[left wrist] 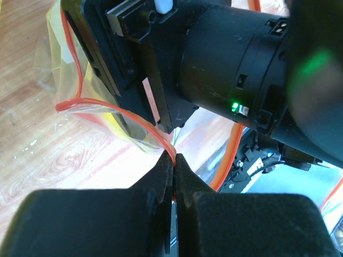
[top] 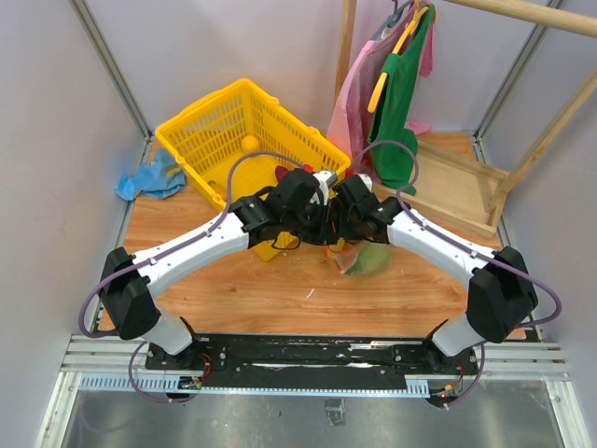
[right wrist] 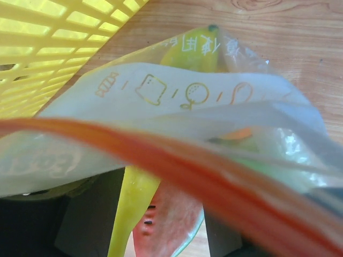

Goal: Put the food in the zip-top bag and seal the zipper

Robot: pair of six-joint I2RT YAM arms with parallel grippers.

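Note:
The zip top bag [right wrist: 214,91], printed with food drawings and an orange-red zipper strip, stands over the table with food inside. My left gripper is shut on the zipper strip [left wrist: 123,112] at the bag's rim. My right gripper is open at the bag's mouth, with a yellow food item [right wrist: 128,209] and a watermelon slice [right wrist: 166,225] between its fingers. In the top view both wrists meet above the bag [top: 364,261] and hide most of it.
The yellow basket [top: 205,121] with an orange ball stands behind at left, beside a blue cloth [top: 151,182]. A wooden rack [top: 485,196] with hanging clothes is at the back right. The front table is clear.

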